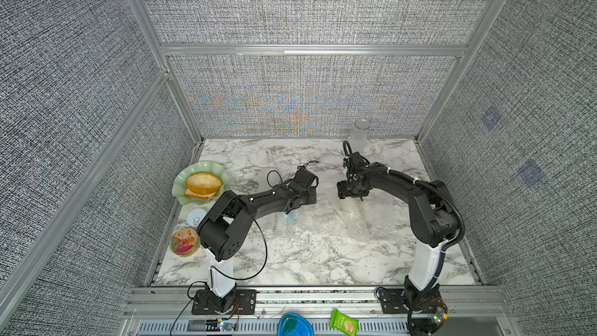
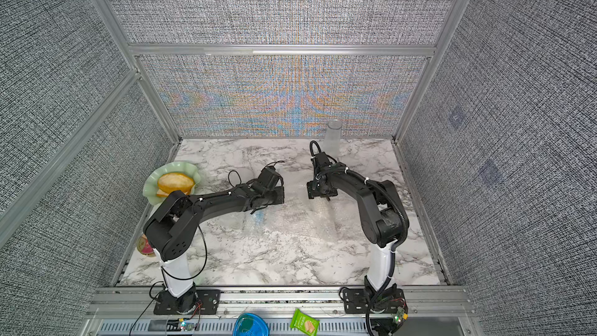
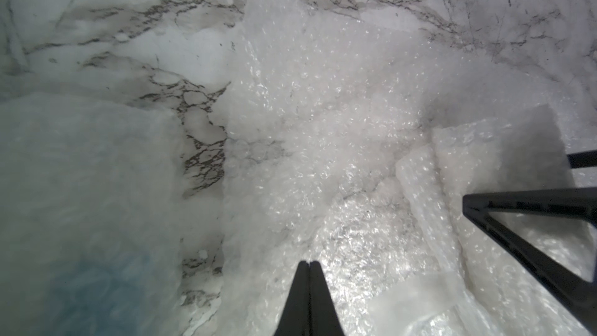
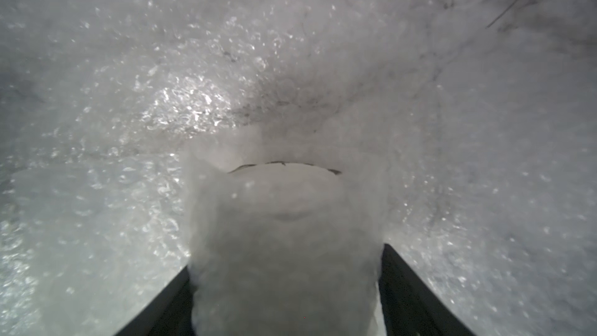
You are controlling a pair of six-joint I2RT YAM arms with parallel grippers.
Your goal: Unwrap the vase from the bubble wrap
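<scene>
A bundle in bubble wrap, with a pale rounded end showing at its opening, lies on the table; the vase [image 4: 286,180] is mostly hidden by the wrap [image 4: 279,255]. My right gripper is part open, its fingers [image 4: 401,286] on either side of the bundle. Whether both pads press on it cannot be told. To the left, my left gripper is shut above a flat spread of bubble wrap [image 3: 311,118], nothing visible between its fingertips. The right gripper's dark fingers [image 3: 528,202] reach over the wrapped bundle in the left wrist view.
A clear glass cylinder [image 1: 360,130] stands at the back. Along the left edge are a green bowl [image 1: 180,183] with bread, a white-lidded can [image 1: 196,216] and a round tub [image 1: 185,242]. Another wrap piece with a blue patch [image 3: 105,292] lies left. The front table is clear.
</scene>
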